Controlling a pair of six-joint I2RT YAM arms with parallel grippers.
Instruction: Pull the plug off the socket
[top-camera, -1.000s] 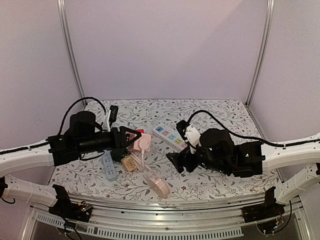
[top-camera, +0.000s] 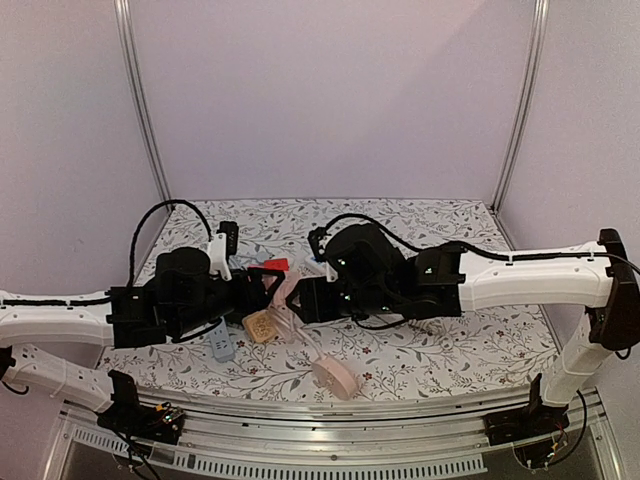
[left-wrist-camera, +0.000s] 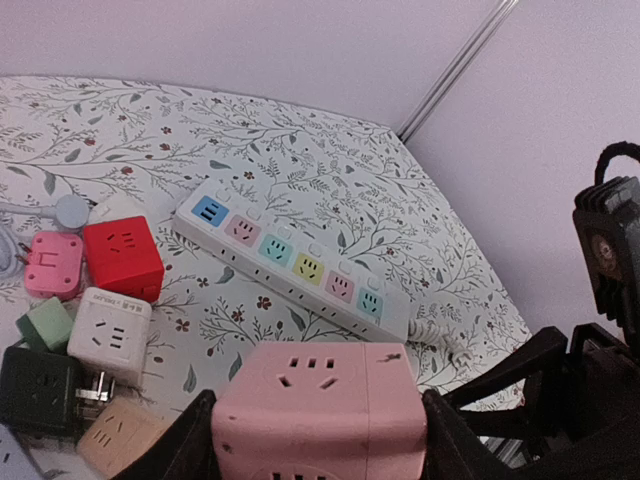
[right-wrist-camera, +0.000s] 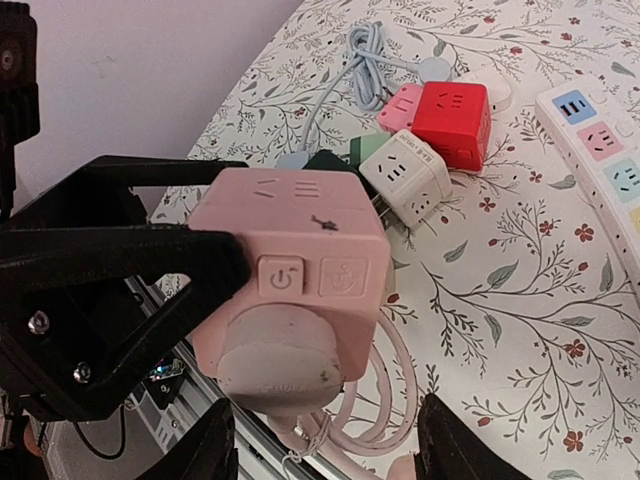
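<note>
A pink cube socket (right-wrist-camera: 290, 205) is held up off the table, my left gripper shut on its sides. The round pink plug (right-wrist-camera: 280, 360) sits against the cube's face below its power button, with a pink cable (right-wrist-camera: 385, 400) hanging beneath. In the right wrist view, my right gripper is part open, its fingers (right-wrist-camera: 445, 440) spread to either side of the plug's lower end; contact does not show. From above, both grippers nearly meet at the cube, and the right one hides the plug.
A round pink piece (top-camera: 336, 378) lies on the table near the front edge. A white power strip (left-wrist-camera: 290, 265) with coloured outlets lies behind. Red (left-wrist-camera: 123, 258) and white (left-wrist-camera: 110, 335) cubes, among several other blocks, stand close by on the left. The table's right side is mostly clear.
My right gripper has moved left and toward the back, up to the plug. The left gripper has turned slightly with the cube. The round pink piece shifted a little right.
</note>
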